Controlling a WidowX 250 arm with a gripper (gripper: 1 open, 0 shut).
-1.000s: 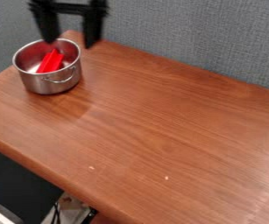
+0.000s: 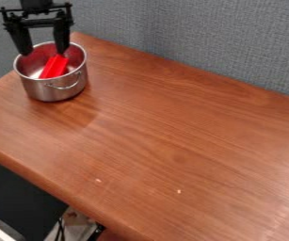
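A steel pot (image 2: 54, 87) with a handle on its side stands near the left edge of the wooden table. A bright red object (image 2: 56, 66) lies inside it, partly hidden by the rim. My black gripper (image 2: 41, 50) is open over the back part of the pot, its two fingers apart on either side of the rim's top, with nothing seen held between them.
The table (image 2: 184, 151) is clear to the right and front. A grey fabric wall (image 2: 210, 38) runs behind it. Dark floor and some cables lie beyond the table's front-left edge.
My gripper has moved left across the pot, from upper right of it to over its back part. The pot and red object look unmoved.
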